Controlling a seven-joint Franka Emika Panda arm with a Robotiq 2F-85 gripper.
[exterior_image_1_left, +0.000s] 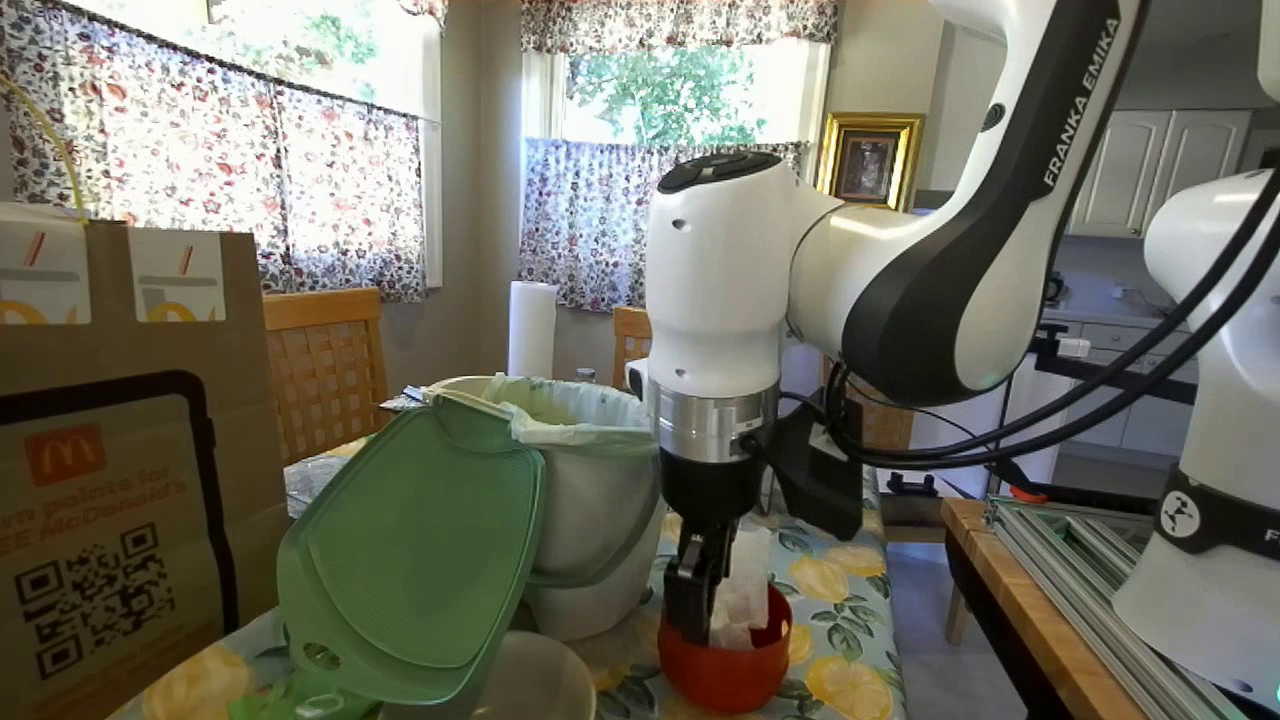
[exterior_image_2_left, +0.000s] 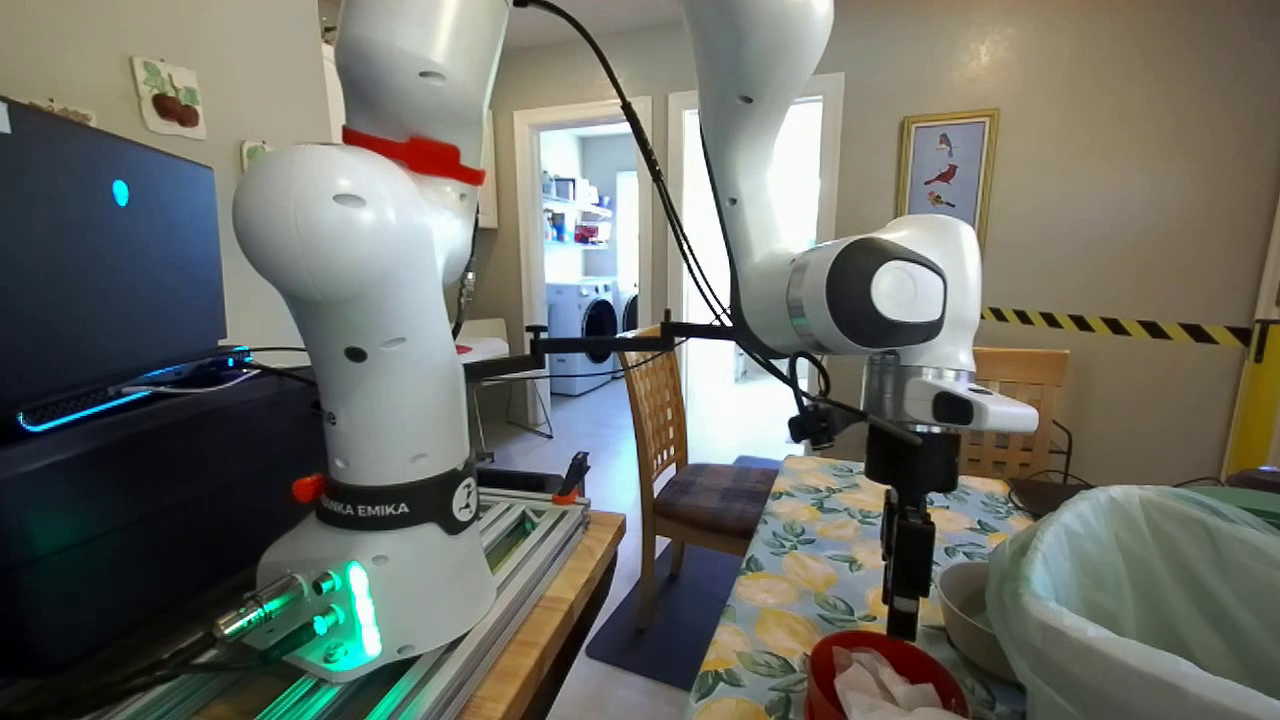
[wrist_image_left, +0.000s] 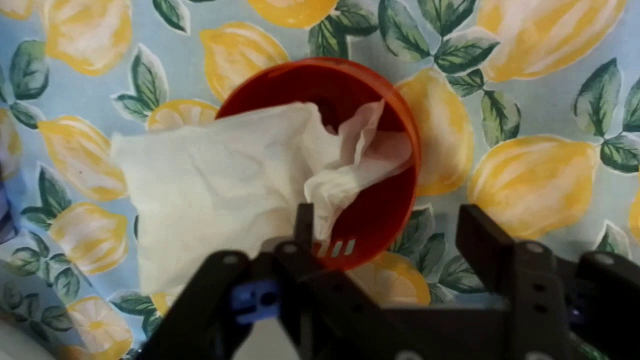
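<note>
A red bowl (exterior_image_1_left: 726, 680) stands on the lemon-print tablecloth, with a crumpled white tissue (exterior_image_1_left: 744, 588) in it. From above, in the wrist view, the tissue (wrist_image_left: 222, 180) spreads out past the left side of the bowl (wrist_image_left: 414, 174). My gripper is over the bowl's near edge, its fingers apart. One finger overlaps the tissue's edge in this view, the other is over the cloth right of the bowl. No tissue shows gripped between them. In the second exterior view the gripper (exterior_image_2_left: 902, 626) points down at the bowl's far side.
A lined bin (exterior_image_2_left: 1128, 672) is close beside the bowl, its green lid (exterior_image_1_left: 408, 552) hanging open. A pale bowl (exterior_image_2_left: 974, 618) sits between bin and gripper. A paper bag (exterior_image_1_left: 132, 468) fills the left foreground. Open tablecloth (exterior_image_1_left: 846, 624) lies right of the red bowl.
</note>
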